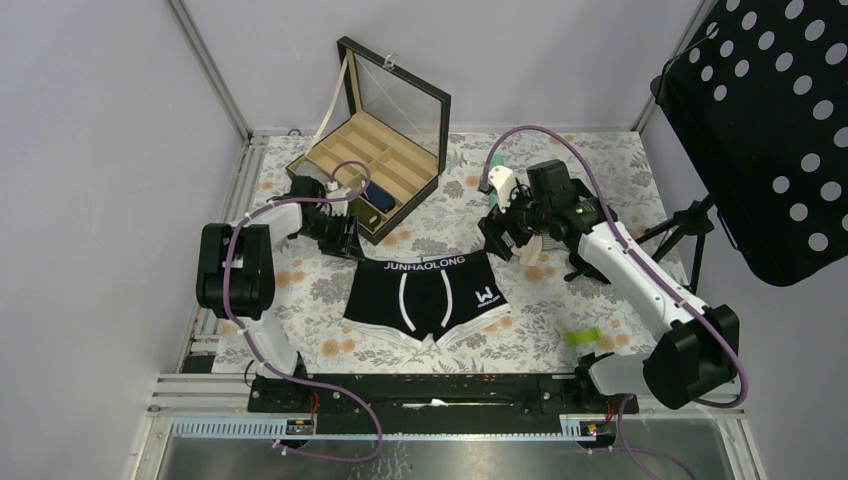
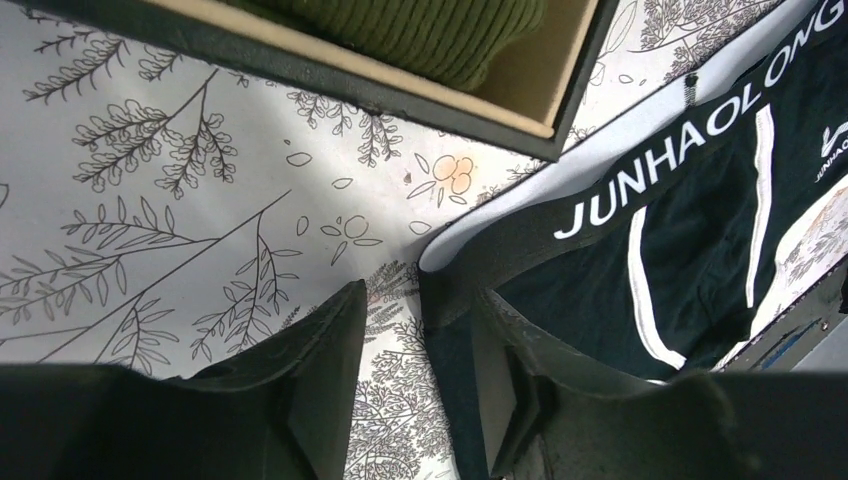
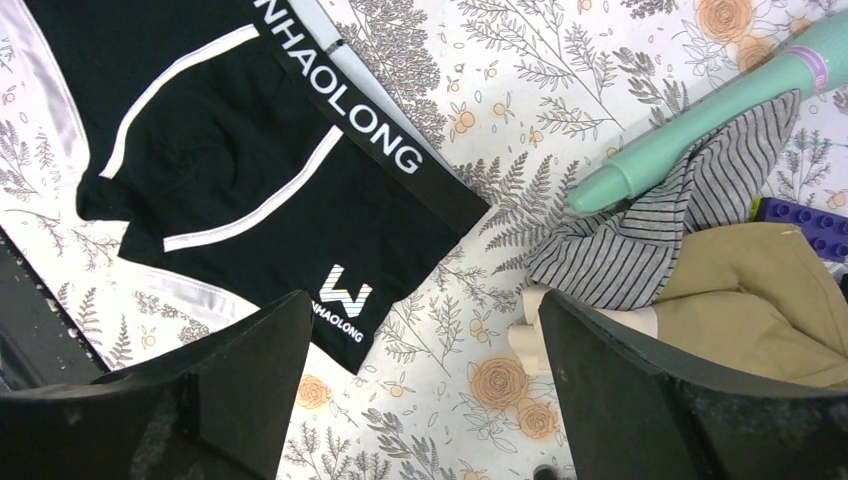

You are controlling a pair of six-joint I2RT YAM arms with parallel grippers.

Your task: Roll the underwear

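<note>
Black boxer briefs (image 1: 426, 300) with a JUNHAOLONG waistband lie flat in the middle of the table, waistband toward the back. In the left wrist view, my left gripper hovers by the left end of the waistband (image 2: 660, 160), fingers apart with no cloth visibly held. My right gripper is open above and beyond the right end of the waistband, empty.
An open compartment box (image 1: 400, 170) sits at back left, near the waistband. A green tube (image 3: 700, 130), striped cloth (image 3: 650, 250), tan cloth (image 3: 750, 310) and purple brick (image 3: 802, 226) lie at the right. A green strip (image 1: 582, 336) is at front right.
</note>
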